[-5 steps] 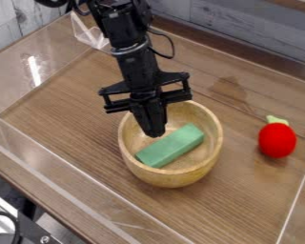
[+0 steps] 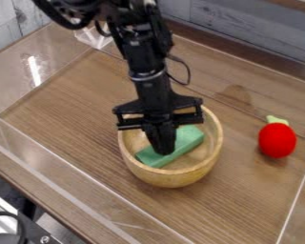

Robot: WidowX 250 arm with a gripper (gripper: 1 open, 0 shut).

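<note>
A round light wooden bowl (image 2: pixel 171 173) sits on the table, holding a green oblong block (image 2: pixel 181 143) that lies diagonally in it. My black gripper (image 2: pixel 155 135) reaches down from the top into the bowl's back left, its tip low by the block's upper left part. It looks shut; whether it touches the block is hard to tell.
A red tomato-like object (image 2: pixel 277 140) with a pale green top lies to the right of the bowl. The wooden table (image 2: pixel 53 114) is clear on the left. A white wall or edge runs along the back, and a black cable is at the lower left corner.
My gripper has moved lower into the bowl, down toward the green block. The bowl, block and red object look unmoved.
</note>
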